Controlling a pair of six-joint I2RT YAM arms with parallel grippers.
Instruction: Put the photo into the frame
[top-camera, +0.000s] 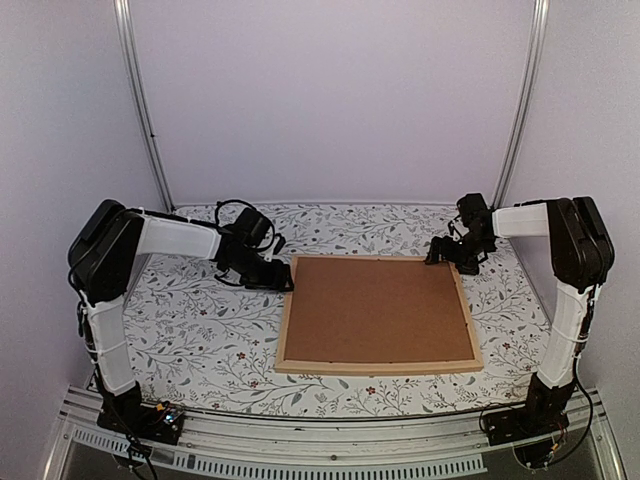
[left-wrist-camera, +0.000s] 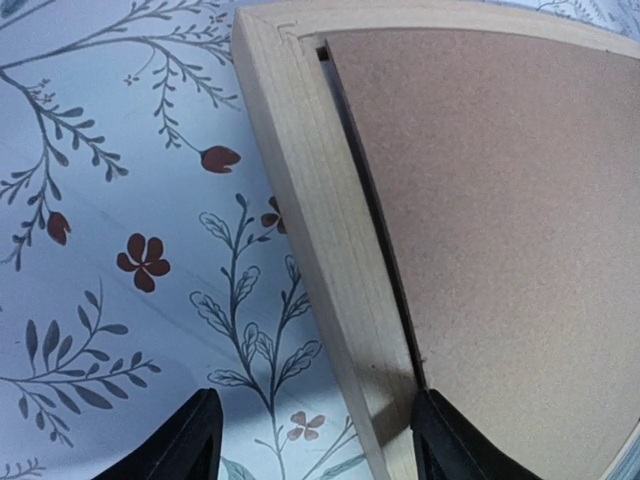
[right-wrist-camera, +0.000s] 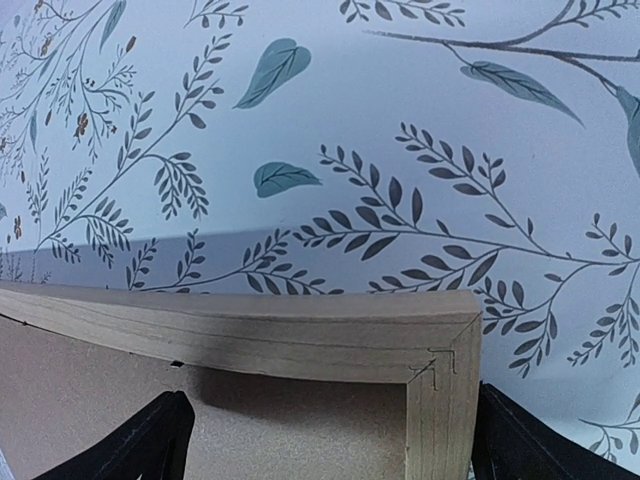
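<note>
A light wooden frame (top-camera: 378, 369) lies flat on the table with a brown board (top-camera: 385, 310) inside it. No separate photo shows in any view. At the frame's left side, near the far corner, is my left gripper. Its fingers are parted: one finger (left-wrist-camera: 450, 440) reaches over the inner edge of the wooden rail (left-wrist-camera: 330, 250), the other (left-wrist-camera: 190, 440) is outside above the cloth. At the far right corner my right gripper is open. One of its fingers (right-wrist-camera: 505, 435) is against the outside of the right rail, the other above the board.
Floral-patterned cloth (top-camera: 215, 345) covers the table, bare on both sides of the frame. A dark gap (left-wrist-camera: 370, 200) runs between the left rail and the board. Pale walls (top-camera: 330, 100) enclose the back and sides.
</note>
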